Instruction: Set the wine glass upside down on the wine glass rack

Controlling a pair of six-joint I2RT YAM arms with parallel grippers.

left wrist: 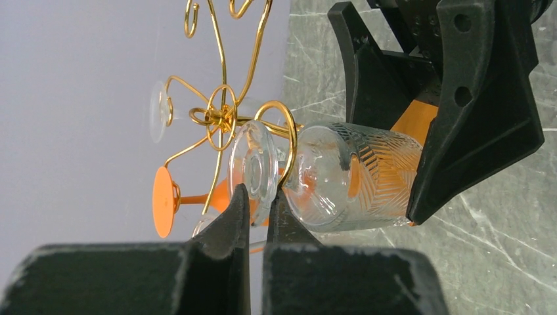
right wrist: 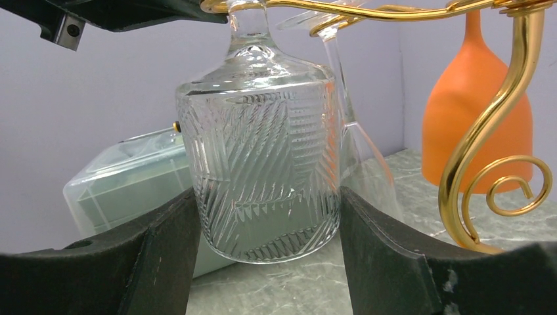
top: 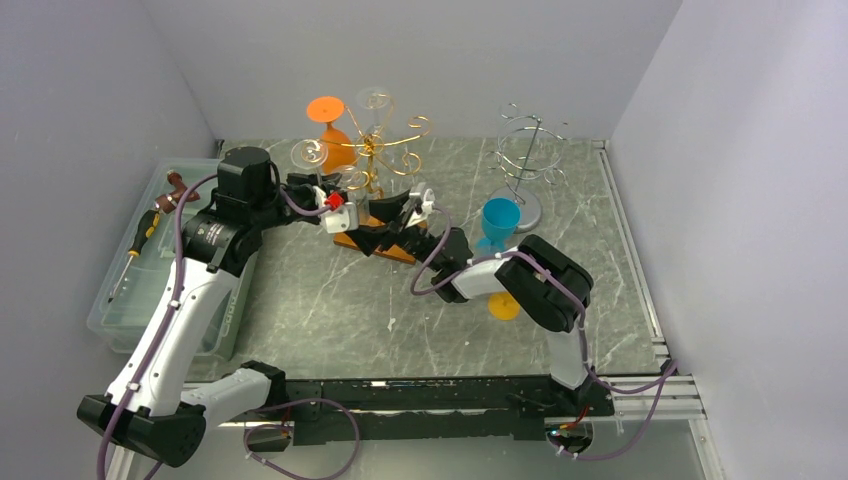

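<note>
The clear wine glass (right wrist: 263,151) hangs upside down at the gold rack (left wrist: 217,121), its stem within a gold loop. My left gripper is shut on the upturned foot of this glass. From the other side my right gripper reaches toward the patterned bowl. Its two fingers (right wrist: 374,230) stand open, one on each side of the bowl near the rim; whether they touch the glass is hard to tell. From above, the arms largely hide the glass, and both grippers meet in front of the rack, the right gripper (top: 367,222) lower.
An orange glass (top: 326,108) and other clear glasses hang on the gold rack. A silver rack (top: 530,150) stands at the right, near a blue goblet (top: 499,218). A lidded bin (top: 105,300) lies left. The front middle of the table is clear.
</note>
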